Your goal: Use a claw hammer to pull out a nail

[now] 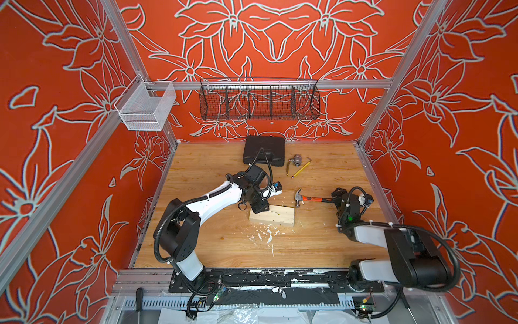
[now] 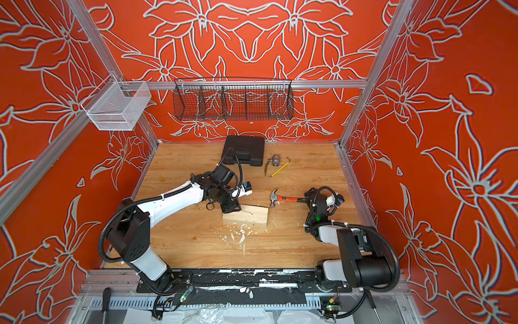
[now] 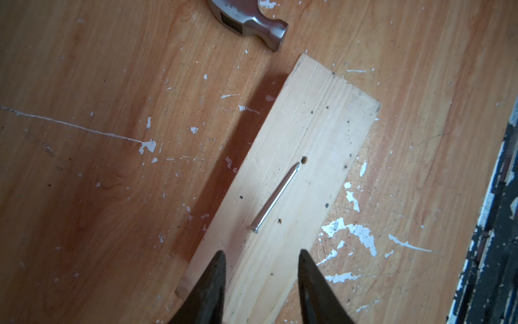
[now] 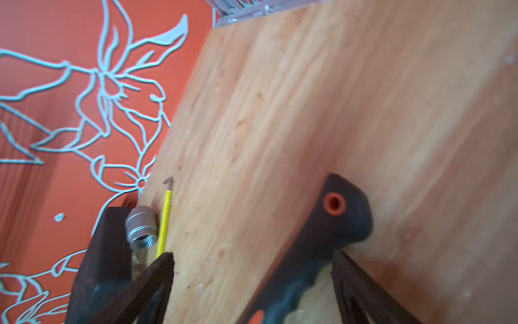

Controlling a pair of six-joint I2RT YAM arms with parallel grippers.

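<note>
A loose nail (image 3: 275, 199) lies on top of the pale wood block (image 3: 318, 127), one end beside a small hole. Over the block's near end, my left gripper is open and empty, its fingers pointing down beyond the nail. The claw hammer lies to the right of the block; its head (image 1: 297, 197) faces the block, and its orange and black handle (image 1: 317, 199) runs toward my right arm. In the right wrist view, the handle's black end (image 4: 310, 243) rests on the table between the spread fingers of my open right gripper.
At the back of the table (image 1: 210, 162) are a black case (image 1: 264, 150), a metal cylinder (image 1: 297, 159) and a yellow pry tool (image 1: 301, 169). A black wire basket (image 1: 259, 102) hangs on the back rail. White scuffs (image 1: 268, 235) mark the tabletop before the block.
</note>
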